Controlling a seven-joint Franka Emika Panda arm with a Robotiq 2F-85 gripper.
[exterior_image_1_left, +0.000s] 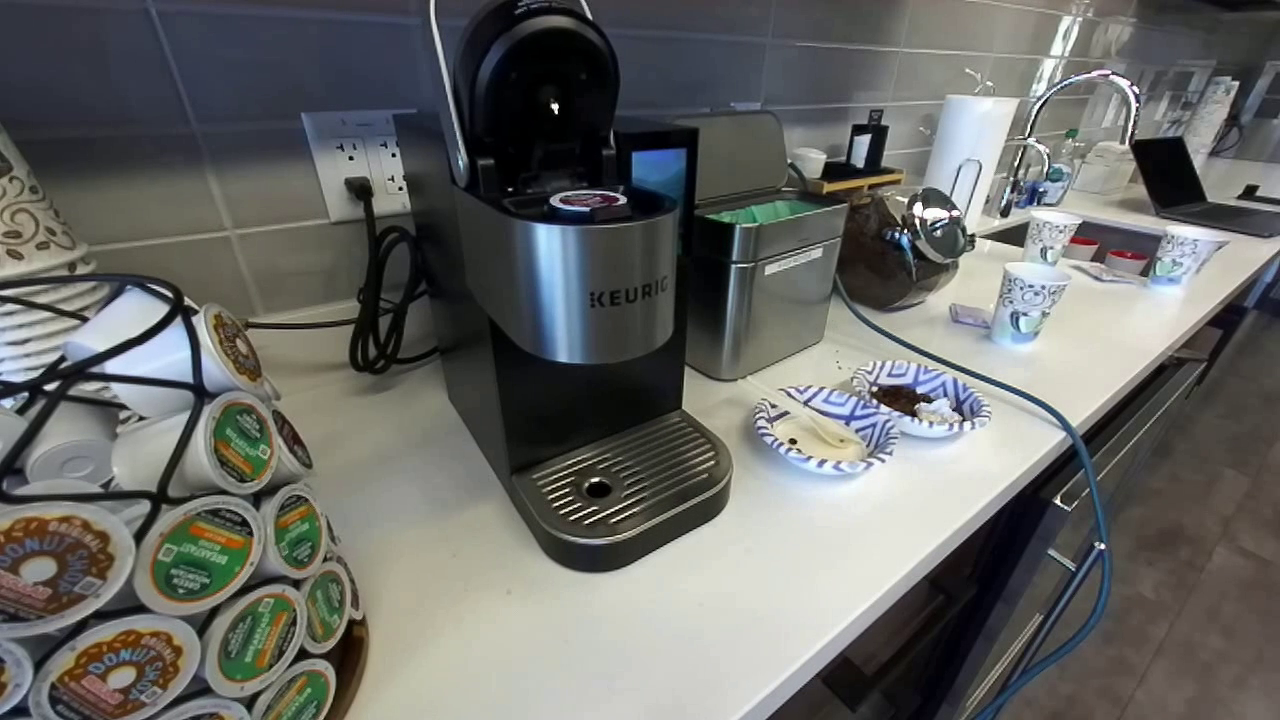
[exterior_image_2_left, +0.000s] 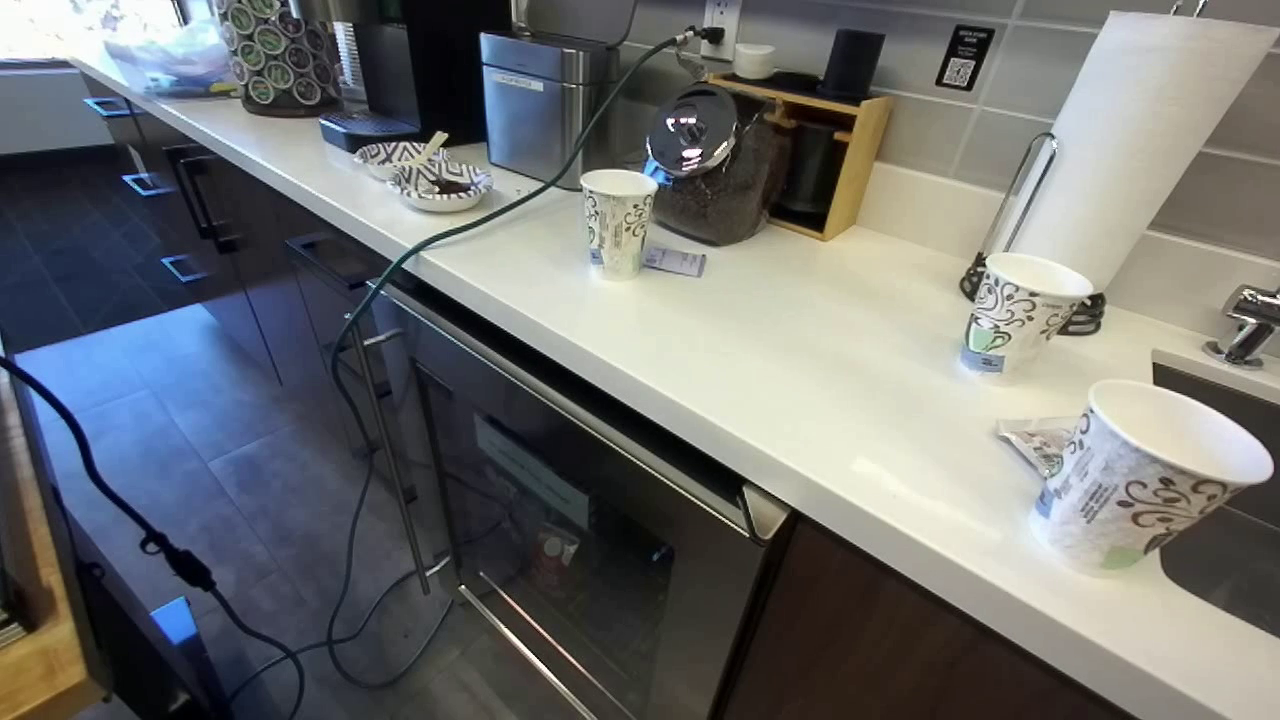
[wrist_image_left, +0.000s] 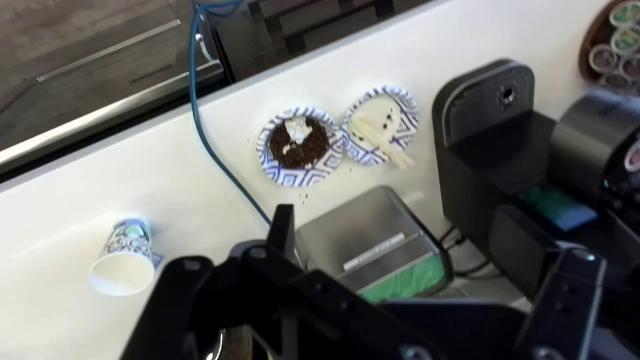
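Observation:
My gripper shows only in the wrist view, open with nothing between its fingers. It hangs above the counter near the steel bin (wrist_image_left: 363, 231), which has a green liner. The coffee maker (exterior_image_1_left: 564, 288) has its lid raised, and a pod (exterior_image_1_left: 588, 202) sits in the top opening. Its drip tray (exterior_image_1_left: 624, 486) is bare. Two patterned paper bowls stand side by side: one bowl (exterior_image_1_left: 828, 462) holds pale wooden sticks, the other (exterior_image_1_left: 960, 420) dark grounds and a crumpled white scrap.
A rack of coffee pods (exterior_image_1_left: 198, 552) fills the left front. Paper cups (exterior_image_2_left: 618, 228) stand farther along the counter, near a glass jar (exterior_image_2_left: 708, 180) of dark grounds. A blue cable (exterior_image_1_left: 1020, 390) crosses the counter and hangs over its edge. Bare counter lies before the machine.

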